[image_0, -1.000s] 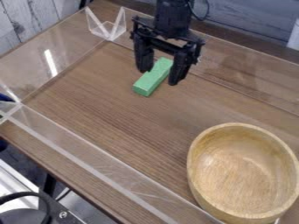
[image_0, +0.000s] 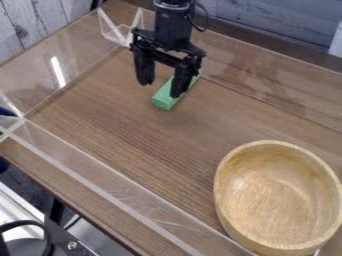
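My black gripper (image_0: 164, 60) hangs over the upper middle of the wooden surface. A green rectangular object (image_0: 174, 93) lies just below and right of it, its upper part partly behind the arm. Whether the fingers are open or shut is hard to make out.
A large tan round bowl (image_0: 274, 200) fills the lower right. Clear plastic edging runs along the left side, with black cables (image_0: 30, 228) at the lower left. The lower middle and upper right of the wooden surface are mostly free.
The arm and gripper have moved left, uncovering more of the right side of the green object. The green object and bowl appear unmoved.
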